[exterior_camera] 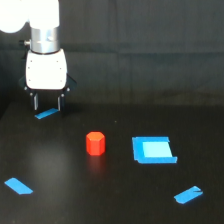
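At the upper left my gripper (47, 102) hangs over the dark table, fingers pointing down. A gap shows between its two thin fingers, and I see nothing held there. To the right of it and nearer the camera, a red block (95, 143) rests on the table, apart from the gripper. A pale square outlined in blue tape (154, 150) lies farther right, with bare table between it and the block.
Strips of blue tape lie on the table: one near the gripper (47, 114), another at the lower left (18, 186) and a third at the lower right (188, 195). The dark tabletop (100, 195) is otherwise clear.
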